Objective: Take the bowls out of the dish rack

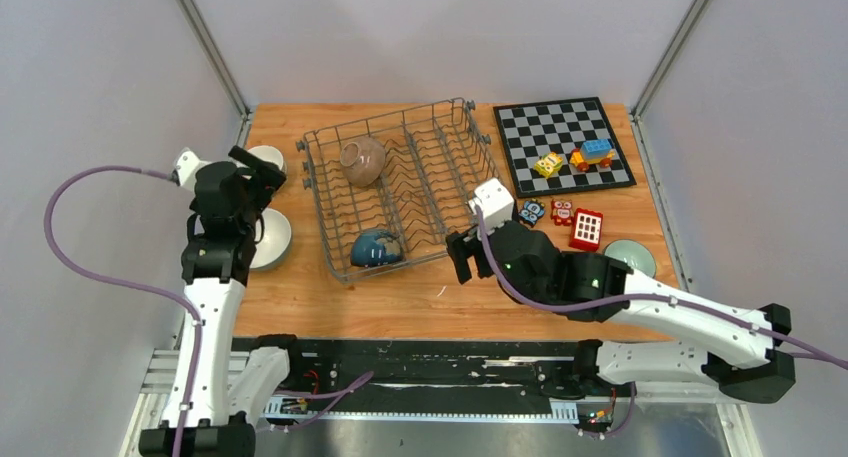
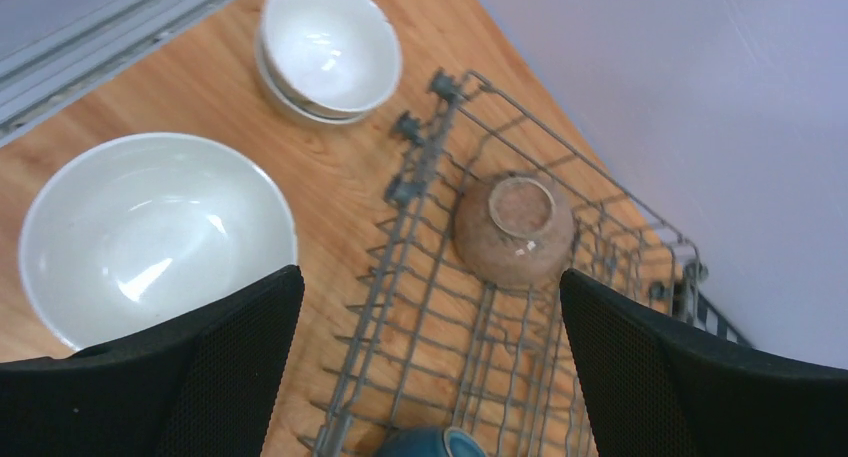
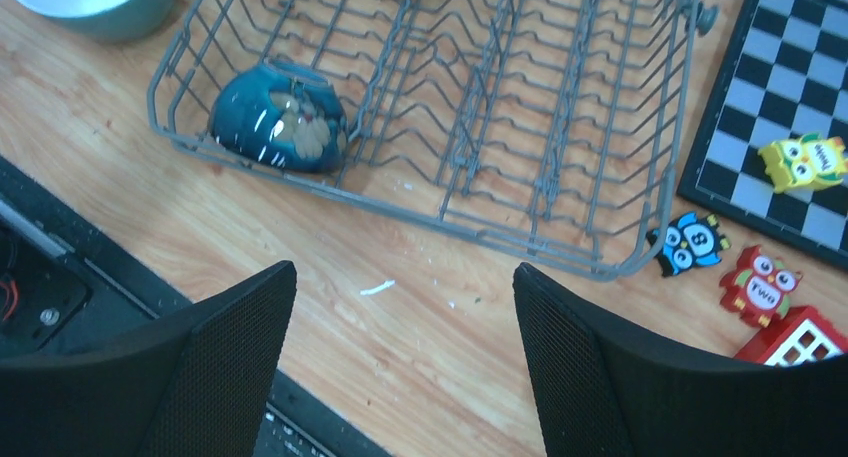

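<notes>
Two bowls lie upside down in the wire dish rack [image 1: 446, 189]: a brown bowl [image 1: 363, 162] at its back left and a blue bowl [image 1: 374, 248] at its front left. On the wood left of the rack are a large white bowl [image 2: 155, 232] and smaller stacked white bowls [image 2: 330, 49]. My left gripper hangs open above this left side, nothing between its fingers, and partly covers the white bowls from the top. My right gripper is open and empty, in front of the rack's front edge, right of the blue bowl.
At the back right is a checkerboard [image 1: 560, 142] with toy blocks on it. Small toys and a red block [image 1: 586, 229] lie in front of it, and a green bowl [image 1: 630, 258] is near the right edge. Wood in front of the rack is mostly clear.
</notes>
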